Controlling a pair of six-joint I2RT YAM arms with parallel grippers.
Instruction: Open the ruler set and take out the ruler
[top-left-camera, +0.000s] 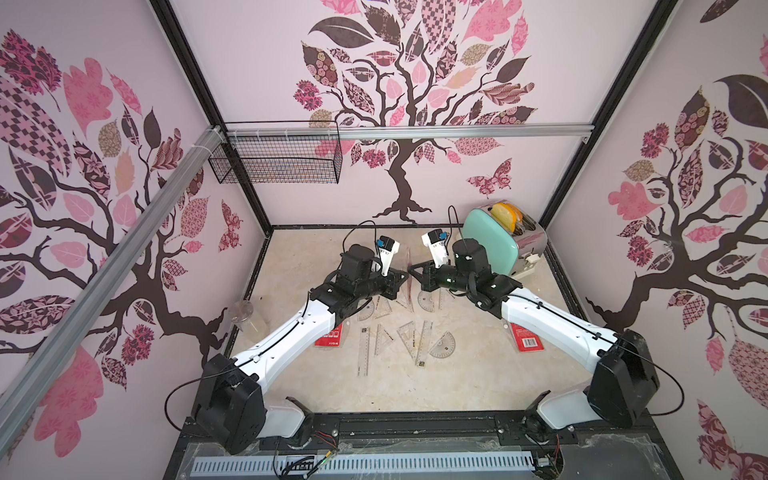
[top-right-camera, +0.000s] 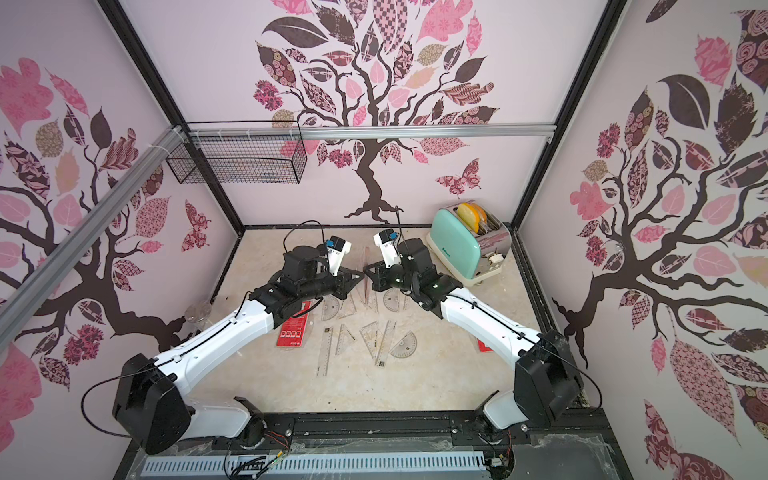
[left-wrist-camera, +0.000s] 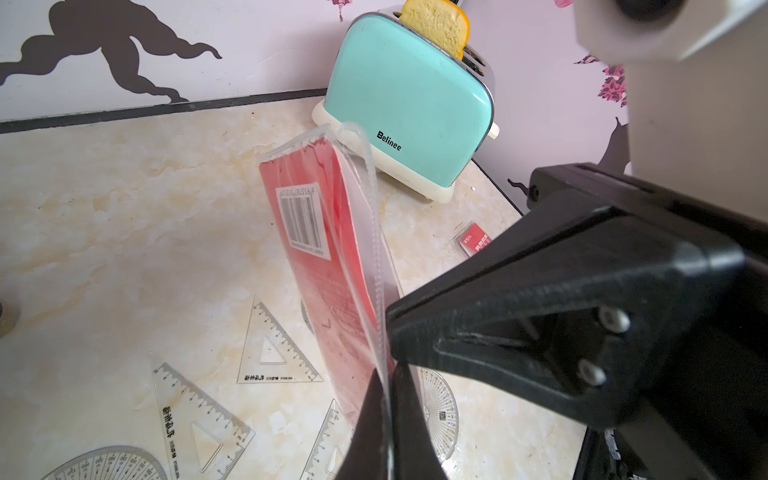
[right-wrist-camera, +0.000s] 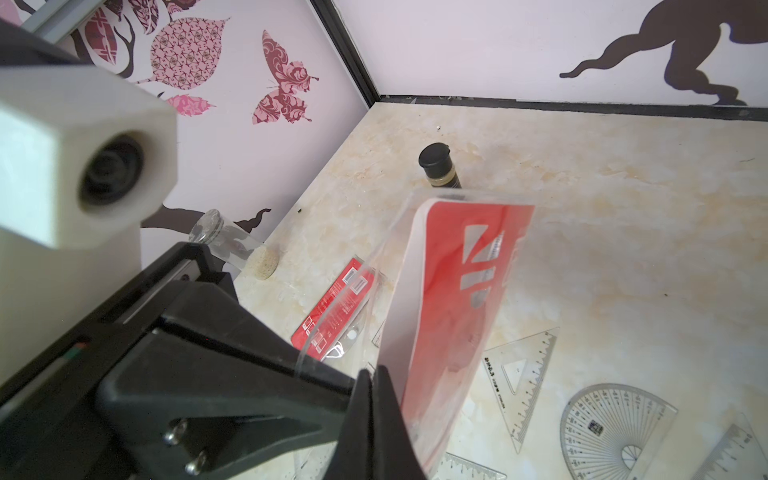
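The ruler set, a red card sleeve (left-wrist-camera: 308, 240) in clear plastic, hangs upright between my two grippers. In the left wrist view, its clear edge runs down through the closed tips of my left gripper. From the opposite side my right gripper is shut at the sleeve, seemingly pinching a thin layer of it. The red front (right-wrist-camera: 472, 272) shows in the right wrist view, with a gap between card and clear film at the top. No ruler can be made out inside. Both grippers (top-left-camera: 397, 277) (top-left-camera: 421, 274) almost meet.
Loose clear rulers (top-left-camera: 365, 352), set squares (top-left-camera: 384, 339) and protractors (top-left-camera: 443, 345) lie on the table below. Other red packs (top-right-camera: 293, 329) (top-left-camera: 527, 337) lie left and right. A toaster (left-wrist-camera: 408, 96) stands back right; a clear jar (right-wrist-camera: 228, 240) stands at the left.
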